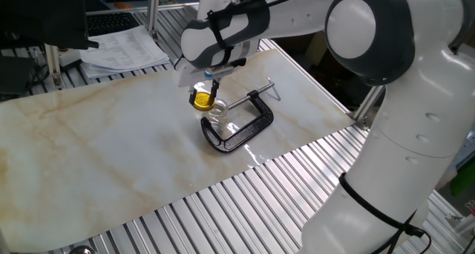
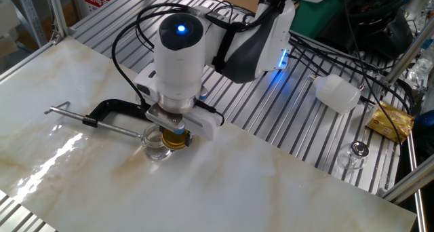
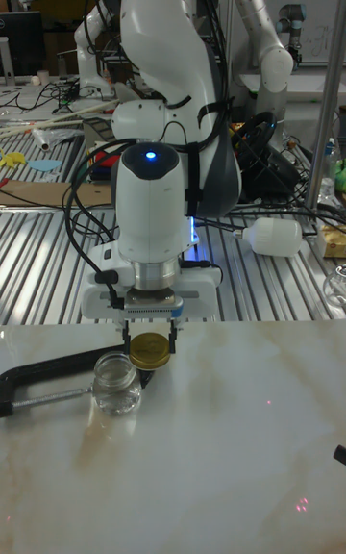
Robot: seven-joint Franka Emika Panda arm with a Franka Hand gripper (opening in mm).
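A gold round lid [image 3: 150, 351] is held between the two dark fingers of my gripper [image 1: 203, 100], which is shut on it. The lid [image 1: 203, 102] hangs above the tabletop, tilted, right beside the mouth of a clear glass jar [image 1: 217, 114]. In the second exterior view the lid [image 2: 174, 138] is just right of the jar [image 2: 156, 147] and partly behind it. The jar stands upright and uncovered, within a black C-clamp [image 1: 241, 134] lying on the table. The clamp's screw [image 3: 49, 399] reaches toward the jar's side; whether it touches cannot be told.
The marble-patterned tabletop [image 1: 96, 150] is clear over a wide area away from the clamp. On the slatted deck beyond it are a white bulb-shaped object [image 2: 337, 93], a small glass jar [image 2: 353, 155] and a gold packet [image 2: 390, 122]. Papers [image 1: 125, 53] lie at the back.
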